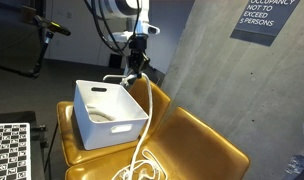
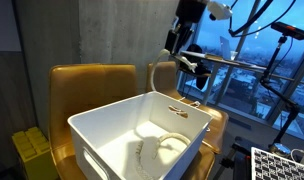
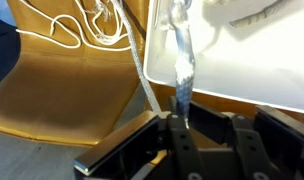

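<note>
A white rope runs from the chair seat up to my gripper (image 1: 135, 76), which is shut on it. In exterior view 1 the rope (image 1: 149, 110) hangs down past the right side of the white bin (image 1: 110, 130), its loose coils lying on the brown seat. The gripper stands above the bin's right rear side. In the wrist view the held rope (image 3: 182, 60) passes between the fingertips, with the bin (image 3: 162, 62) beneath and coils on the seat at upper left. Inside the bin lies another curved piece of rope, seen in exterior view 2.
Brown chairs (image 1: 197, 145) stand in a row beside the bin, the nearer seats clear apart from the rope. A yellow block stack (image 2: 33, 155) is at the left in exterior view 2. A checkered board (image 1: 10, 150) is at lower left in exterior view 1.
</note>
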